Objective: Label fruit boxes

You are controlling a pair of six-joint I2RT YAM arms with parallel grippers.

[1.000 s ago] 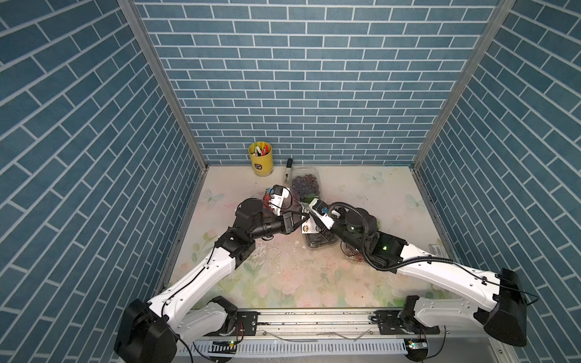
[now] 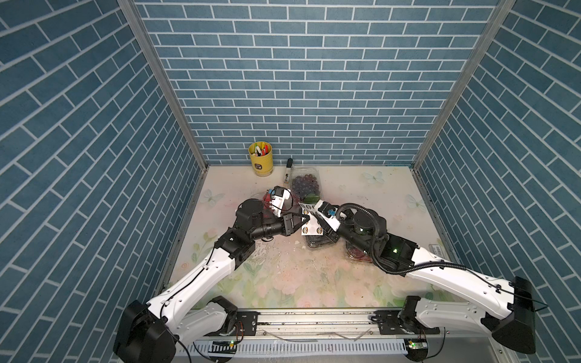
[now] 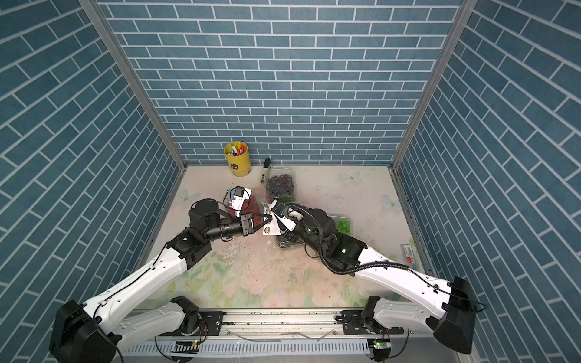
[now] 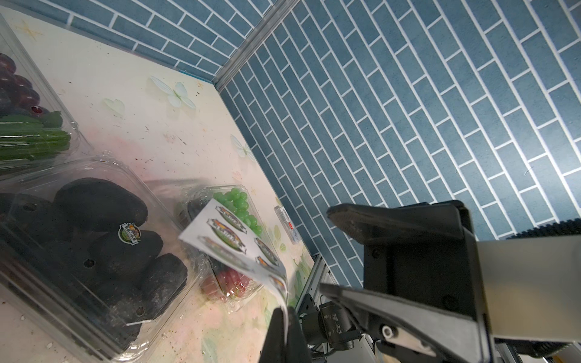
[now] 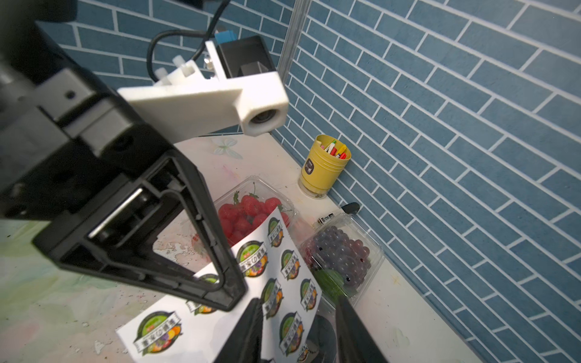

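Observation:
My left gripper is shut on a white sheet of round fruit stickers (image 4: 233,239), which it holds up over the middle of the table. Facing the sheet, my right gripper has its fingers apart; the sheet's edge shows between them in the right wrist view, with no grip on it visible. Below is a clear box of dark fruit (image 4: 100,205), with one round sticker (image 4: 129,233) showing on it. Other clear boxes hold strawberries (image 5: 245,211), dark grapes (image 5: 339,254) with something green, and green grapes (image 4: 237,205) beside reddish fruit.
A yellow pen cup (image 2: 261,159) stands at the back left, and a black-capped marker (image 2: 288,172) lies beside the grape box. A small white packet (image 3: 408,254) rests by the right wall. The front table is clear.
My right gripper has drawn back from the sheet, uncovering more of it, and its arm has shifted slightly right and toward the front. The left arm has stayed still, holding the sheet.

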